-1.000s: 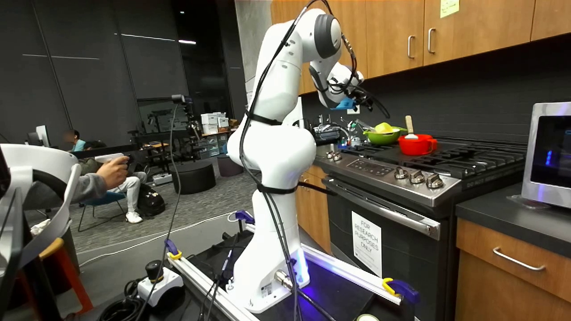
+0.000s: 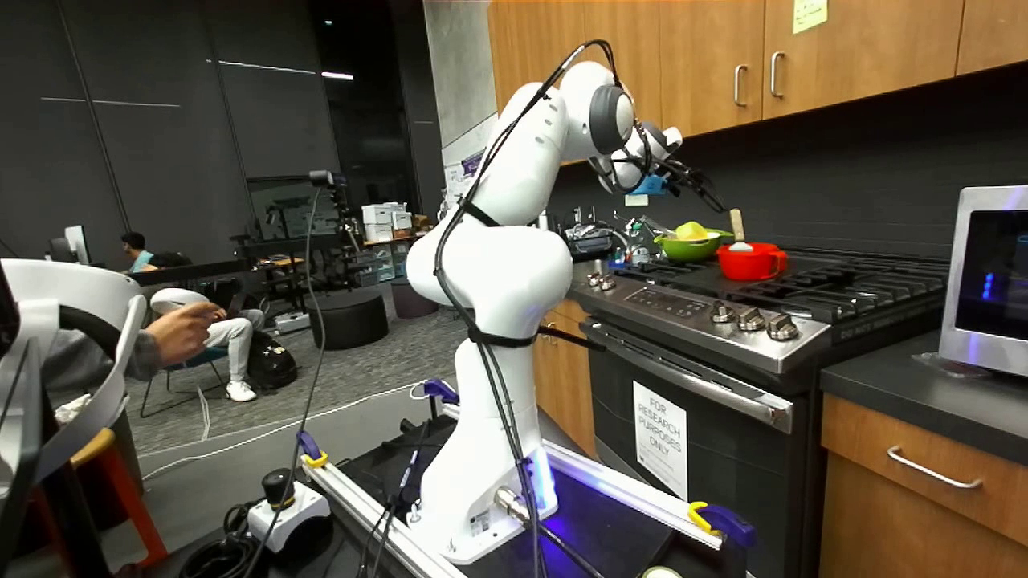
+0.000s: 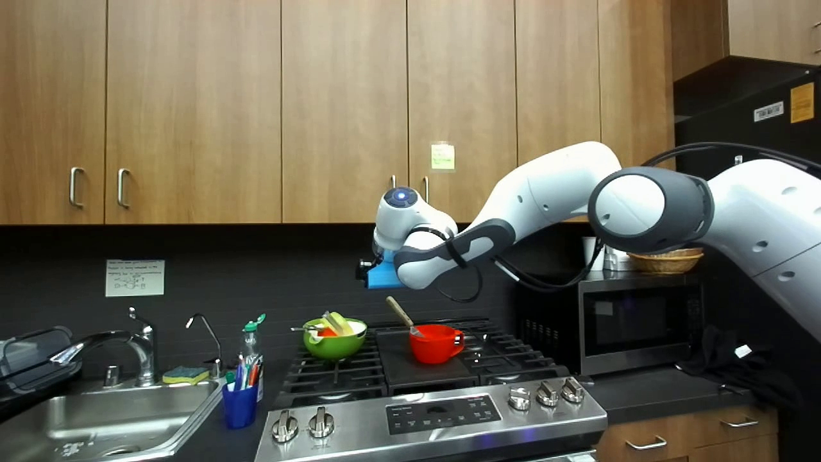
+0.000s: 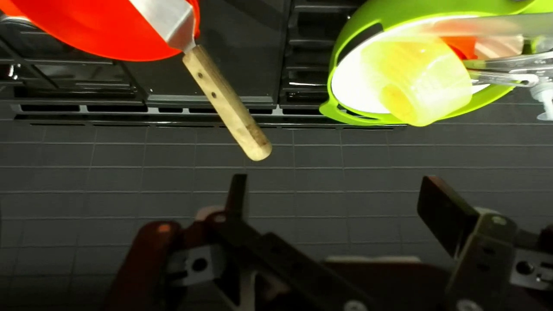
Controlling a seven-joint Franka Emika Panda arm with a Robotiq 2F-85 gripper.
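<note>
A red pot point(image 3: 436, 344) stands on the stove's middle griddle. Leaning in it is a spatula with a wooden handle point(image 4: 228, 103), which sticks up and out over the rim. To its left in exterior view 2, a green bowl point(image 3: 335, 348) holds a yellow cup point(image 4: 422, 80), metal tongs point(image 4: 503, 71) and something orange. My gripper is open and empty, its fingers wide apart. It hangs in the air above the stove, and the handle's tip lies just beyond the left finger point(image 4: 238, 197) in the wrist view. Nothing touches the fingers.
Wooden cabinets point(image 3: 346, 108) hang above the stove, with a dark tiled wall behind it. A microwave point(image 3: 639, 316) stands to the right in exterior view 2. On the left are a sink point(image 3: 115, 408) and a blue pen cup point(image 3: 239, 405).
My arm has reached forward and toward the stove, its upper links lower than before. The gripper is now nearer the red pot. Pot and bowl have stayed in place.
</note>
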